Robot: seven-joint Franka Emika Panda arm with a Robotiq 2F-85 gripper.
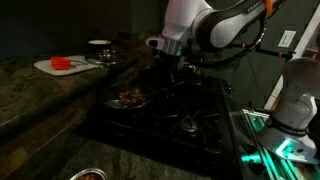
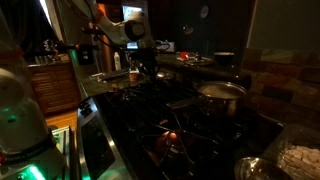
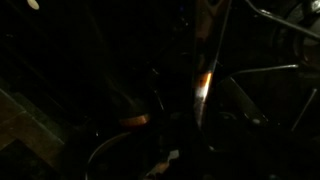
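Note:
A dark round pan [image 1: 126,99] with reddish-brown pieces of food in it sits on the far left part of the black stove in exterior view 1. My gripper [image 1: 168,72] hangs just right of and above that pan, beneath the white wrist of the arm. It is dark against the stove there, and its fingertips and whatever lies between them cannot be made out. The wrist view is very dark: a long, shiny bar-like thing [image 3: 206,80] runs down the upper middle, and a curved rim [image 3: 98,152] with pale bits of food beside it shows at the bottom.
A white tray [image 1: 66,66] with something red on it stands on the back counter, beside a pale pot [image 1: 99,45]. A bowl of food [image 1: 89,174] sits at the front left. In exterior view 2 a large metal pot [image 2: 222,97] stands on the stove's far side.

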